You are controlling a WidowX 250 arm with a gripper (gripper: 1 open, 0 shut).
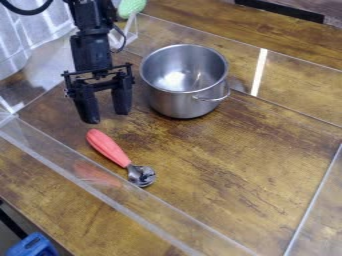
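Note:
My black gripper [98, 98] hangs at the upper left with its two fingers apart, pointing down just above the wooden surface, with nothing visible between them. Right of it stands a large steel pot [183, 70] with a wire handle. Below the gripper lies a tool with a red handle [110, 148] and a metal head [140, 175], angled toward the lower right.
Clear plastic walls [313, 200] edge the wooden work surface [241, 170]. The right and middle front of the surface are bare. A green object [131, 8] is at the top, a blue one [34, 245] at the bottom left corner.

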